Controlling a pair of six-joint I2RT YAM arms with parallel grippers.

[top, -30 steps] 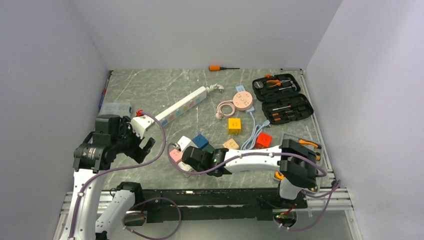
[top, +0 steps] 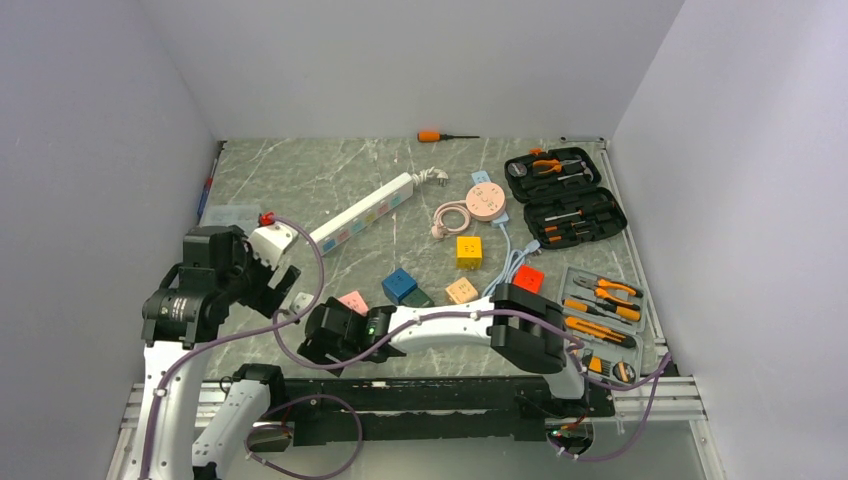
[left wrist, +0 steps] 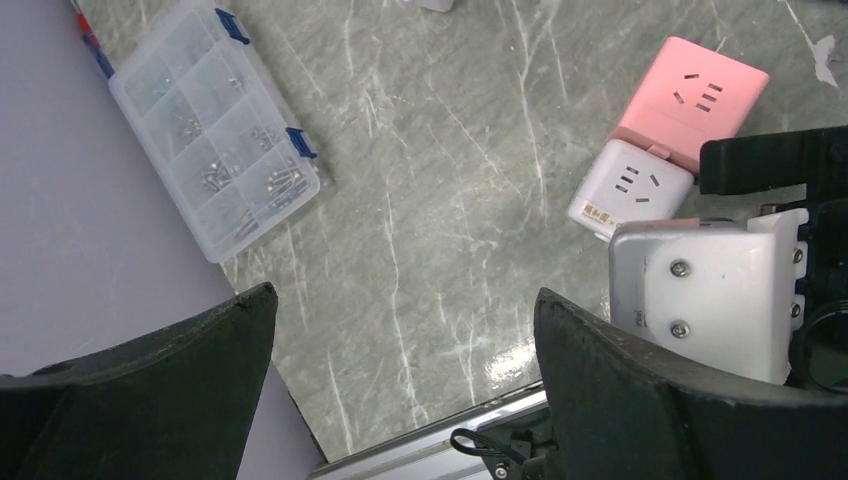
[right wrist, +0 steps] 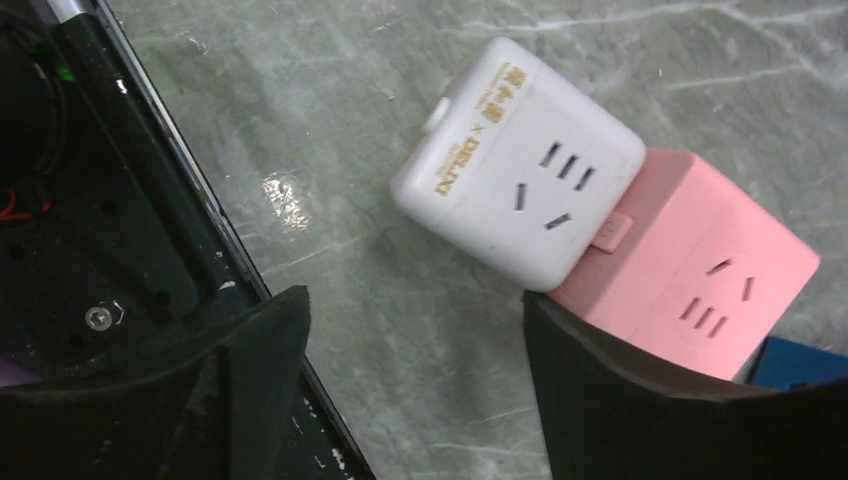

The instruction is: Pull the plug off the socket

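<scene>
A white cube socket and a pink cube socket sit joined on the marble table near its front edge, the pink one behind and right of the white in the left wrist view. My right gripper is over the front edge just beside the white cube, fingers apart with only table between them. My left gripper stands open above the left part of the table, nothing between its fingers, left of both cubes.
A parts box (left wrist: 215, 135) lies by the left wall. A power strip (top: 362, 212), blue cube (top: 399, 285), yellow cube (top: 469, 252) and tool cases (top: 565, 220) occupy the back and right.
My right arm has moved left toward the front-left of the table, uncovering part of the grey tool tray. The left gripper has shifted slightly.
</scene>
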